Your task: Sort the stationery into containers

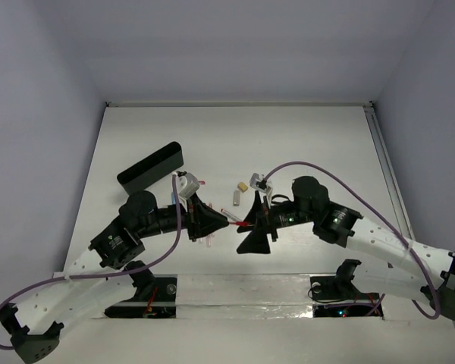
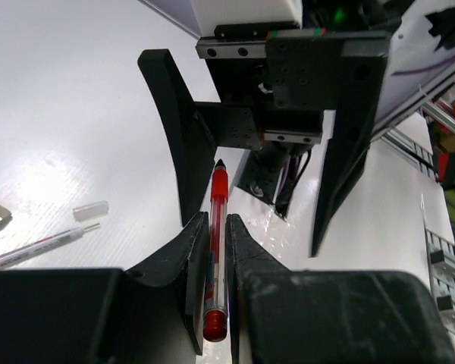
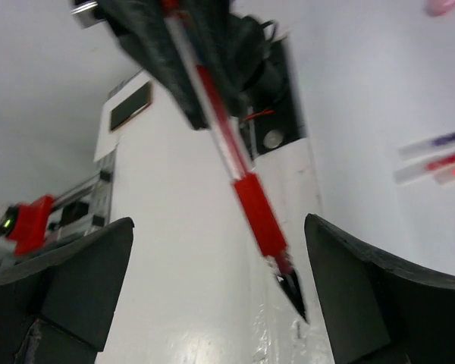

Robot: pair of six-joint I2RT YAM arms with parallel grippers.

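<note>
In the left wrist view, my left gripper is shut on a red pen (image 2: 218,205) with a clear barrel and a black point. The pen (image 3: 258,216) reaches, point first, into the space between the wide-open fingers (image 3: 68,292) of my right gripper, seemingly touching neither. From above, the left gripper (image 1: 226,219) and the right gripper (image 1: 252,229) face each other, the pen (image 1: 242,223) between them. Behind the left arm stands a long black container (image 1: 136,180). Its inside looks dark; its contents cannot be made out.
On the white table lie a clear-barrelled pen (image 2: 42,246), a small clear piece (image 2: 90,211), a grey-white block (image 1: 236,198) and a yellow piece (image 1: 243,186). Several coloured pens show blurred in the right wrist view. The table's back right is clear.
</note>
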